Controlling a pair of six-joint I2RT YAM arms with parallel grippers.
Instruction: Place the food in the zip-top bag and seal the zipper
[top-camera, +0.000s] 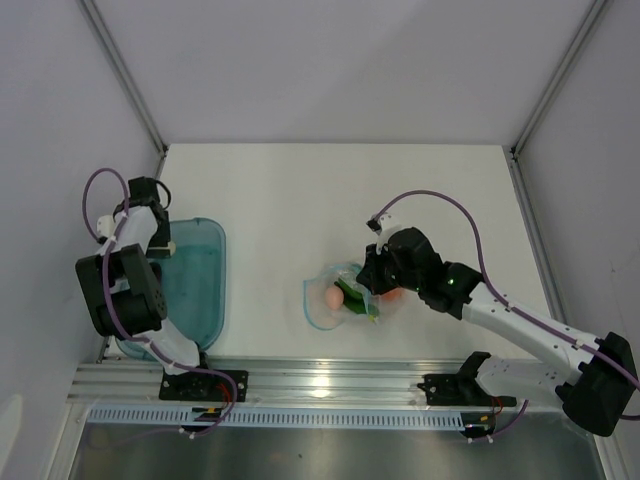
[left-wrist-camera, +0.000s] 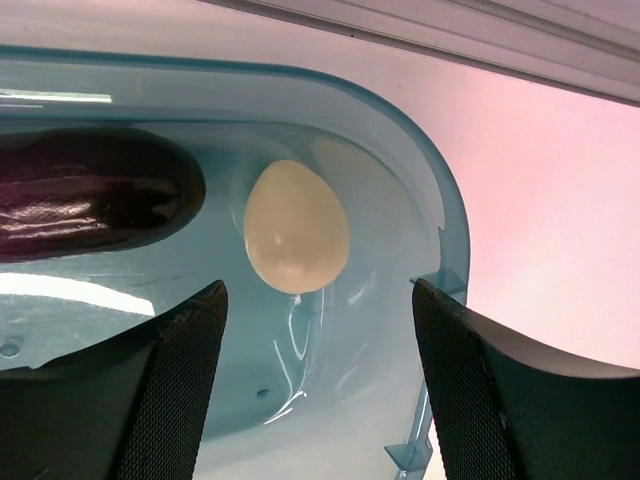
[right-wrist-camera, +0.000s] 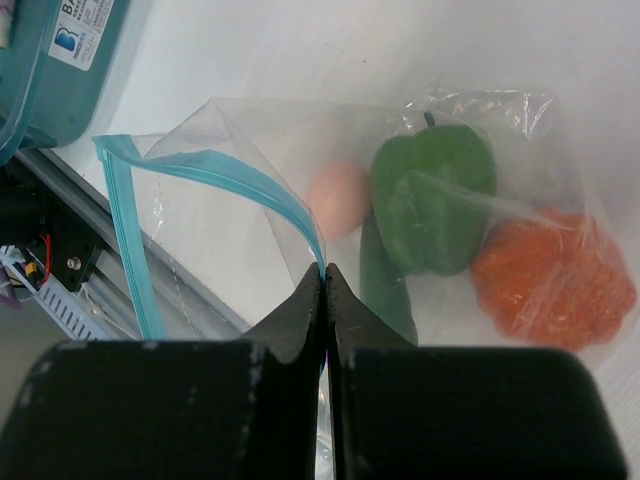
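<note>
My left gripper is open over the teal bin (top-camera: 195, 290), facing a pale egg-shaped food (left-wrist-camera: 296, 228) at the bin's corner, with a dark eggplant (left-wrist-camera: 95, 195) beside it. My right gripper is shut at the edge of the clear zip top bag with its blue zipper (right-wrist-camera: 220, 170). Inside the bag lie a green pepper (right-wrist-camera: 430, 190), a long green vegetable (right-wrist-camera: 383, 300), a brown egg (right-wrist-camera: 338, 195) and an orange lumpy food (right-wrist-camera: 552, 280).
The white table (top-camera: 270, 200) is clear behind and between the bin and bag. Walls and metal rails border it.
</note>
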